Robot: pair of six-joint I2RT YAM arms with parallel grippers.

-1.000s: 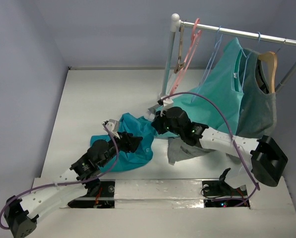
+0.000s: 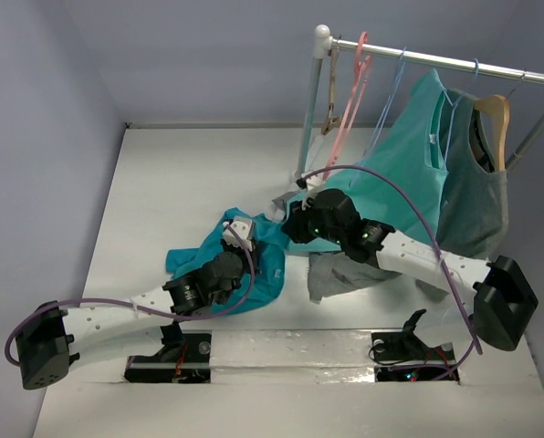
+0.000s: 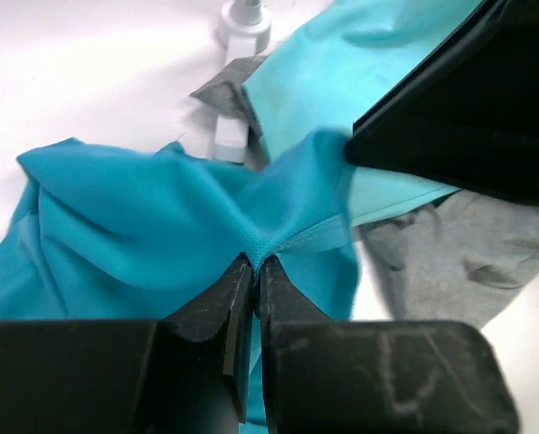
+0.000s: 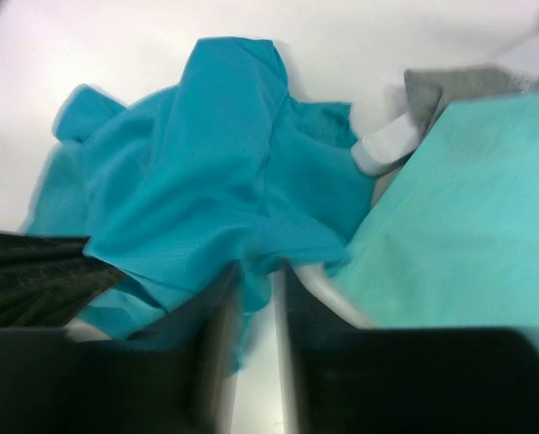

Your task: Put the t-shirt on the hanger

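A crumpled teal-blue t shirt (image 2: 193, 259) lies on the table at centre left. My left gripper is shut, with a gathered fold of the shirt (image 3: 174, 194) pinched at its fingertips. At the shirt's right edge, my right gripper stands part open, a narrow gap between its blurred fingers. Shirt fabric (image 4: 224, 172) lies just beyond those tips; I see no firm hold there. A pink hanger (image 2: 355, 82) and a blue hanger (image 2: 392, 91) hang from the rack, both without clothes.
The rack's rail (image 2: 436, 59) runs across the upper right. A mint garment (image 2: 400, 196), a grey garment (image 2: 482, 214) and a wooden hanger (image 2: 497, 119) crowd its right side. Grey cloth (image 2: 345, 278) lies below. Bare table (image 2: 162, 182) shows behind the shirt.
My left gripper has moved right and turned over the shirt, coming close to the right gripper. The right gripper has shifted only slightly. The blue and pink hangers sway a little.
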